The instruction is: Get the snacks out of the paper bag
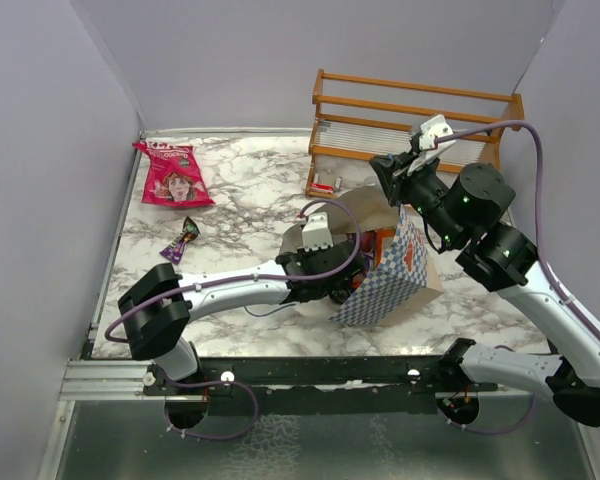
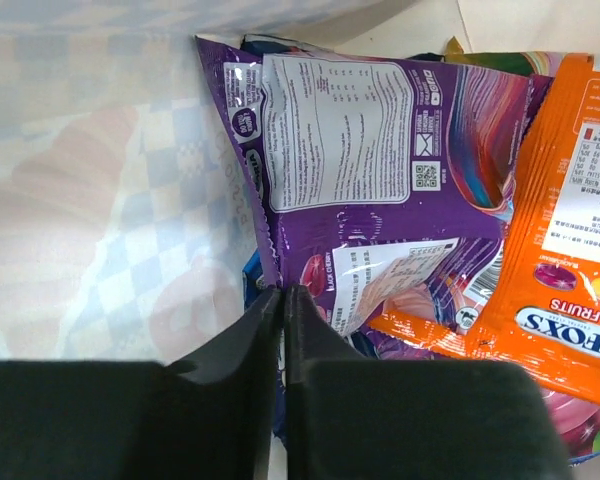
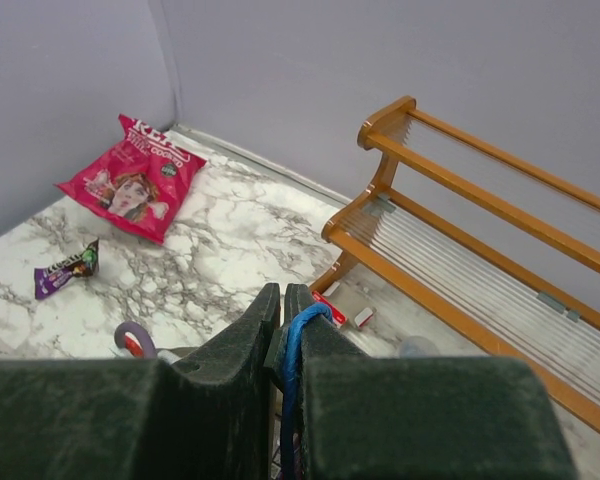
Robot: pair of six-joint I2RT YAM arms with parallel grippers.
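The paper bag [image 1: 388, 292], blue-and-white checked on one side, lies tipped with its mouth toward the left arm. Inside it, a purple snack packet [image 2: 345, 130] leans against an orange Fox's packet [image 2: 570, 240]. My left gripper reaches into the bag, its fingertips nearly together at the purple packet's lower left edge; whether that edge is between them is unclear. Above the bag's upper rim, my right gripper is shut on a blue cord [image 3: 292, 385], apparently the bag's handle. A pink packet [image 1: 172, 175] and a small purple snack [image 1: 180, 241] lie outside on the table.
A wooden rack [image 1: 410, 145] stands at the back right, with a small red-and-white item [image 1: 324, 187] by its left end. Bare marble table [image 1: 245, 175] is free left of the rack, beside the pink packet.
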